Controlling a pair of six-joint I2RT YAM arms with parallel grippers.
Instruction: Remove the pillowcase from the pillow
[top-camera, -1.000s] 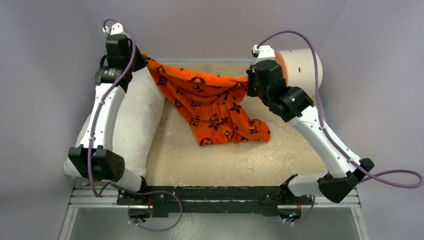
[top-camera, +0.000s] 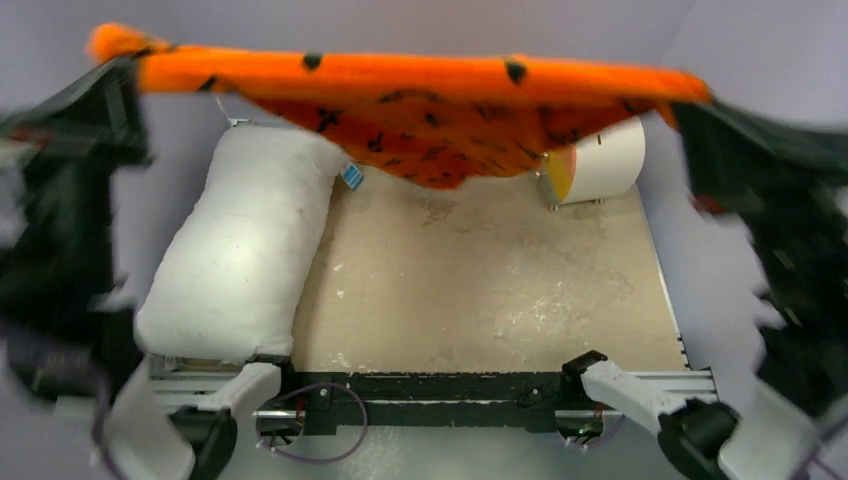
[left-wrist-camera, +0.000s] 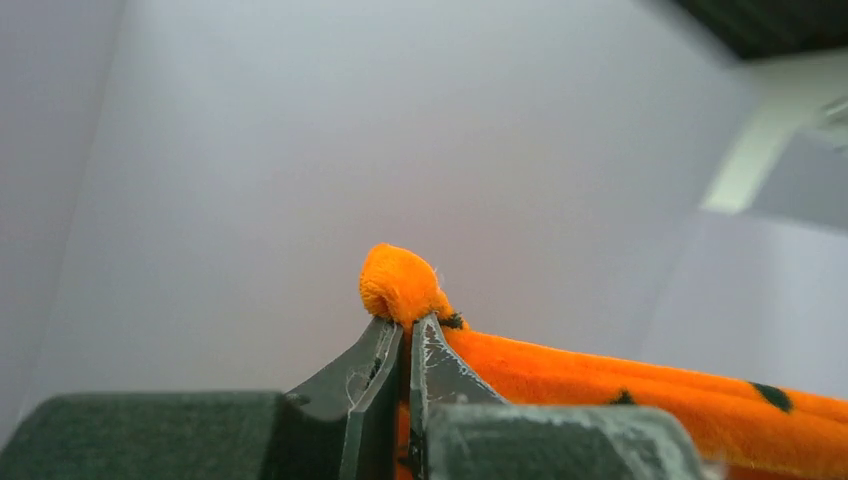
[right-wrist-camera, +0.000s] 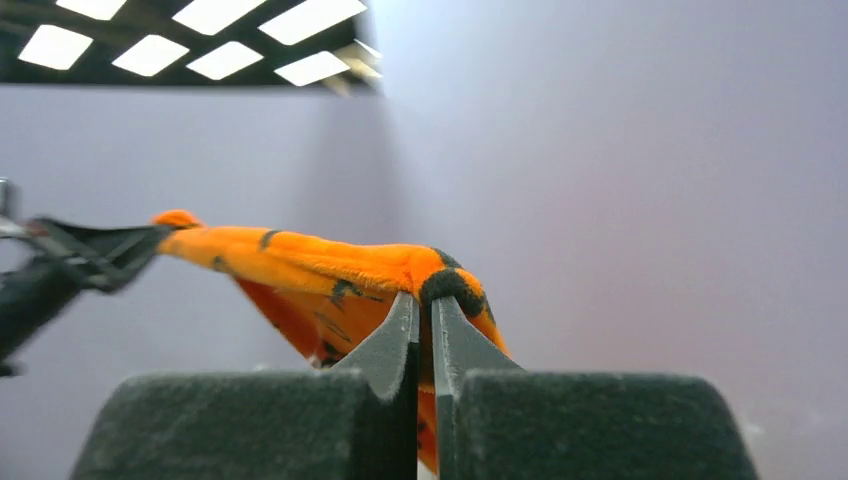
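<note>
The orange pillowcase (top-camera: 420, 75) with black marks is held up high, its top edge stretched between both grippers and the rest hanging in the middle. My left gripper (top-camera: 130, 75) is shut on one corner; in the left wrist view a bunched tip of cloth (left-wrist-camera: 400, 285) pokes out above its fingertips (left-wrist-camera: 432, 335). The right gripper (top-camera: 695, 100) is shut on the opposite corner, and cloth (right-wrist-camera: 440, 275) folds over its fingertips (right-wrist-camera: 402, 315). The bare white pillow (top-camera: 240, 240) lies at the left of the table, apart from the pillowcase.
A white cylindrical object (top-camera: 610, 165) with a yellow end sits at the back right. The beige table (top-camera: 470, 280) is otherwise bare in the middle and right. A blue-and-white tag (top-camera: 352, 176) shows by the pillow. Walls stand close on both sides.
Both grippers have risen toward the top camera and spread apart, pulling the pillowcase's top edge taut. Its lower part, earlier spread over the table's middle, no longer covers it. The pillow has stayed at the left.
</note>
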